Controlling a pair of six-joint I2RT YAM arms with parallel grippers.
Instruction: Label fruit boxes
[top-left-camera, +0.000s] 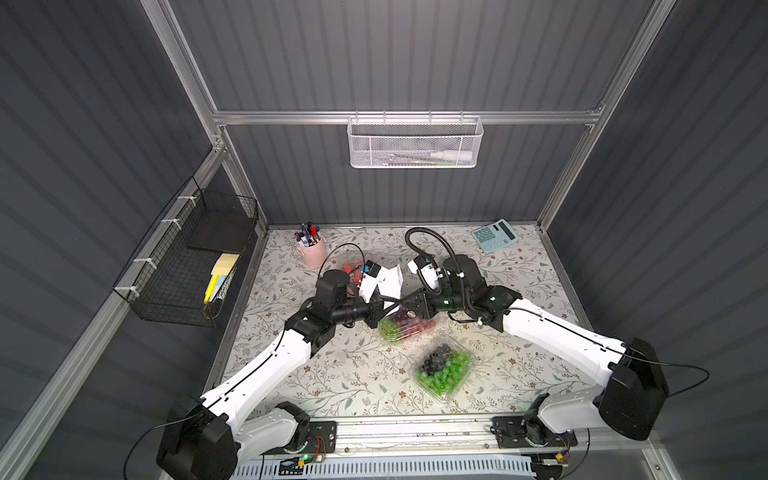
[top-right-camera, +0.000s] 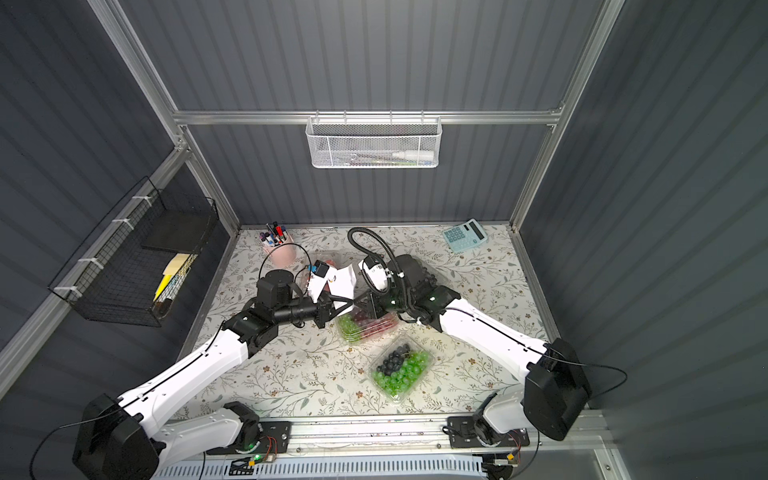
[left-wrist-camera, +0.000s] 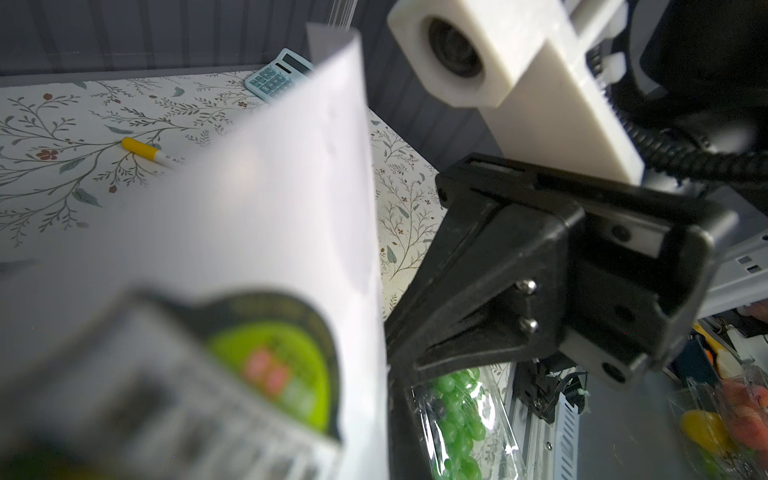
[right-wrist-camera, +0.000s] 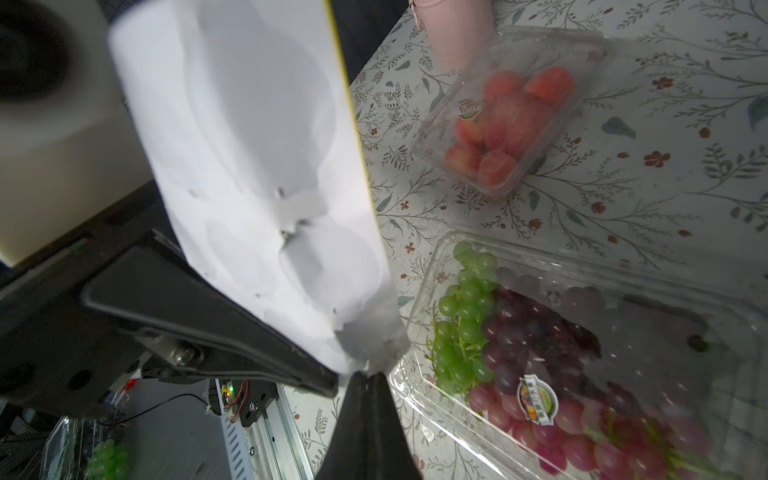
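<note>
A white label sheet (top-left-camera: 390, 281) stands bent upward, with my left gripper (top-left-camera: 392, 304) shut on it. Its printed side carries a green round label (left-wrist-camera: 276, 360), blurred in the left wrist view. In the right wrist view the sheet's pale back (right-wrist-camera: 272, 160) faces me. My right gripper is shut, its tips at the sheet's lower edge; no label shows between them. Below lies a clear box of mixed grapes (right-wrist-camera: 576, 376) with a round sticker (right-wrist-camera: 537, 400). Behind it is a box of reddish fruit (right-wrist-camera: 512, 112), bearing a small round sticker.
A box of green and black grapes (top-left-camera: 444, 368) lies nearer the front. A pink pen cup (top-left-camera: 313, 254) and a calculator (top-left-camera: 495, 235) stand at the back. A yellow marker (left-wrist-camera: 142, 149) lies on the table. The front left tabletop is clear.
</note>
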